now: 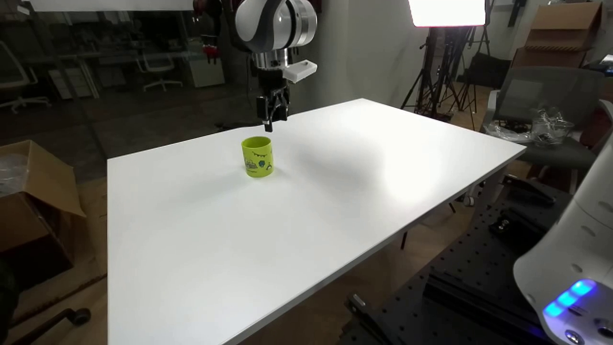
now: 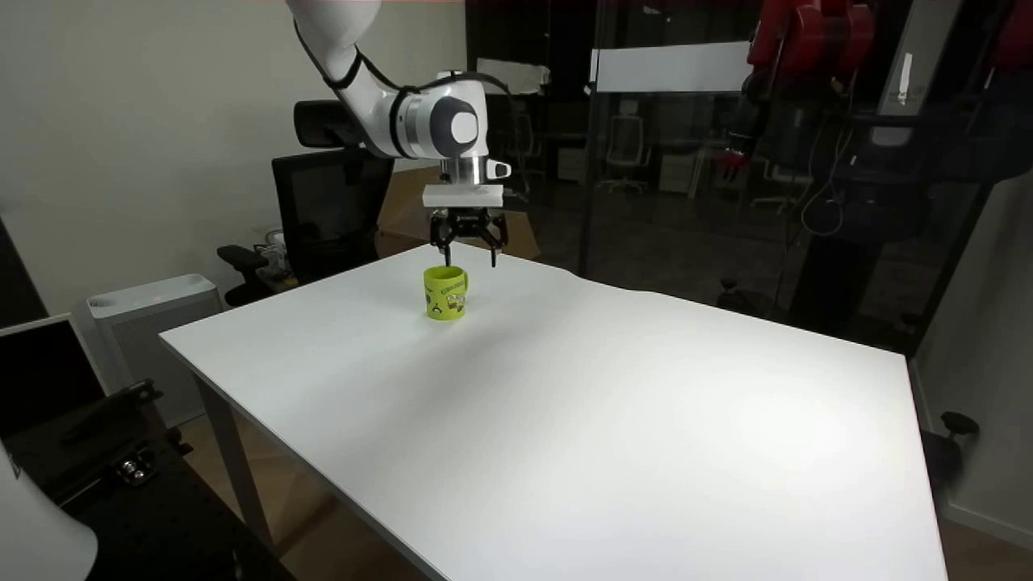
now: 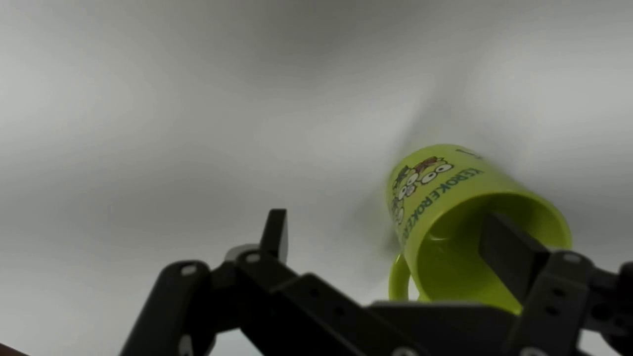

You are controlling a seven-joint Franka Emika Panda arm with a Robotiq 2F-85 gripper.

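Observation:
A lime-green mug (image 1: 257, 158) with printed figures stands upright on the white table (image 1: 230, 253). Its handle shows beside the cup's body in the wrist view, where the mug (image 3: 439, 190) faces its open mouth toward the camera. My gripper (image 2: 470, 260) hangs just above the mug's rim, fingers spread and nothing between them. From the wrist, one finger (image 3: 513, 255) overlaps the mug's mouth, while the other finger (image 3: 276, 234) is over bare table to the left. Whether the first fingertip has entered the mouth I cannot tell.
Apart from the mug, the tabletop is bare. A cardboard box (image 1: 43, 195) sits off the table's left side. A bright lamp panel (image 1: 448, 12) stands behind the table, and an office chair (image 1: 546, 109) is off to the right.

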